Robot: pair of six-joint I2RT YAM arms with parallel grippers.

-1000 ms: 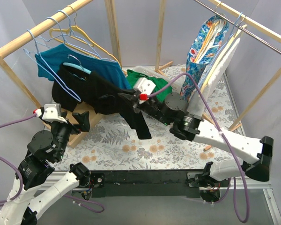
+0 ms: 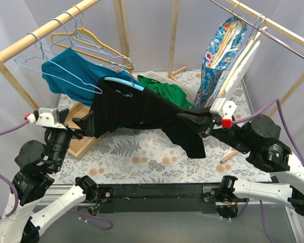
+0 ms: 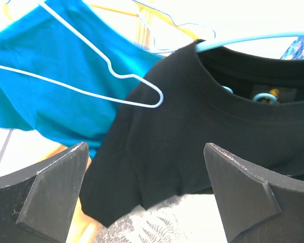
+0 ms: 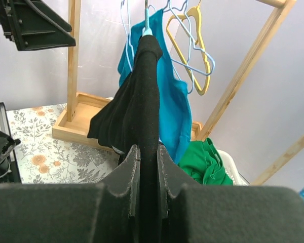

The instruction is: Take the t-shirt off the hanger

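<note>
The black t-shirt [image 2: 121,110] is stretched sideways across the middle of the top view. A light blue hanger [image 2: 124,82] still shows in its neck opening. My right gripper [image 2: 185,117] is shut on the shirt's right part; in the right wrist view the black cloth [image 4: 148,101] runs between the fingers toward the hanger. At the shirt's left end my left gripper [image 2: 88,124] stands open. Between its fingers the left wrist view shows the shirt's left part [image 3: 142,167] farther off, apart from them.
A blue shirt [image 2: 71,73] hangs behind on the wooden rail [image 2: 66,19], near empty blue wire hangers [image 2: 66,71] and a yellow hanger [image 2: 96,41]. Green cloth [image 2: 167,92] lies in a white basket [image 2: 151,76]. Patterned clothes [image 2: 225,43] hang at right. The front floor is clear.
My right gripper has moved right, drawing the black shirt and its hanger rightward and stretching the cloth. The left gripper has shifted slightly left, still open. One wire hanger swung right.
</note>
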